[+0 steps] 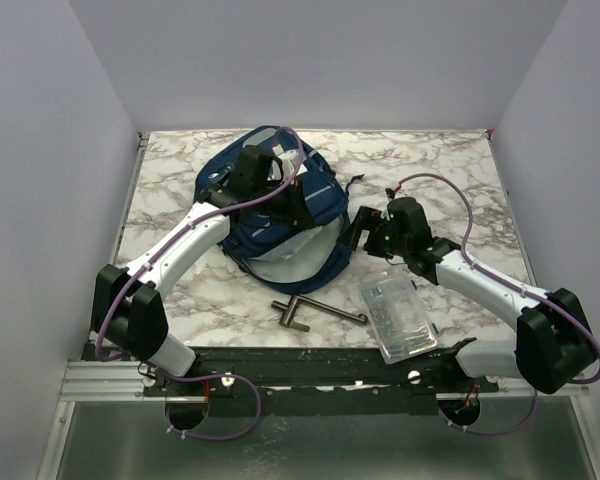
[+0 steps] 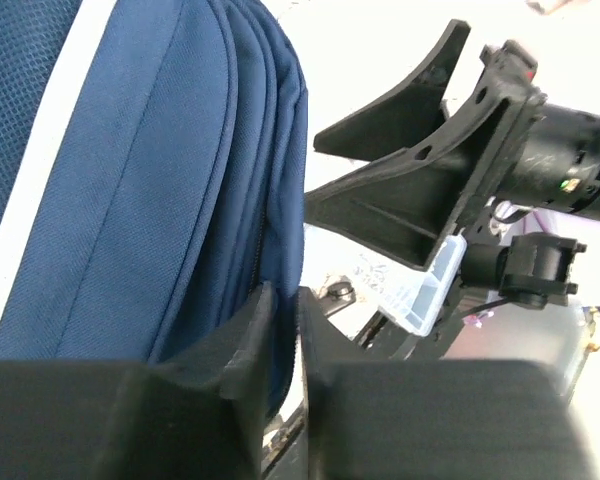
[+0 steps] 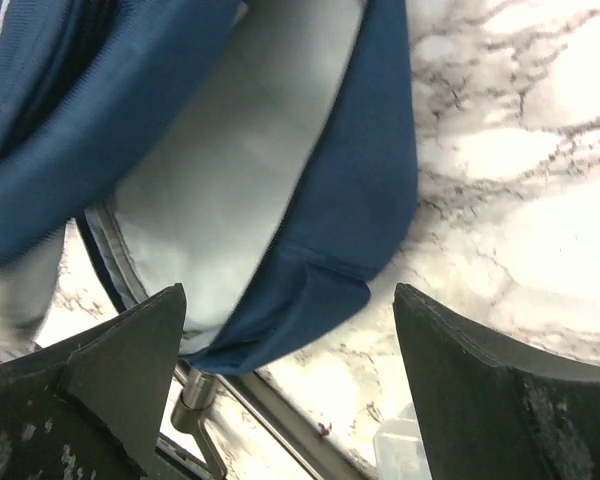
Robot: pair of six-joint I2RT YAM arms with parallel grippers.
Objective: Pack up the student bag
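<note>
The navy student bag [image 1: 230, 170] lies folded open at the back centre, its pale lining [image 3: 230, 170] showing. My left gripper [image 1: 295, 215] is at the bag's upper flap; in the left wrist view its fingertips are blurred against the navy fabric [image 2: 130, 180], and whether they grip it is unclear. My right gripper [image 1: 358, 225] stands open beside the bag's right edge, with no fabric between its fingers; in the right wrist view the bag lies below and beyond it.
A clear plastic case [image 1: 397, 318] lies front right. A dark metal L-shaped piece [image 1: 330, 310] lies at the front centre. Bare marble table [image 1: 440, 160] shows at the back right and left.
</note>
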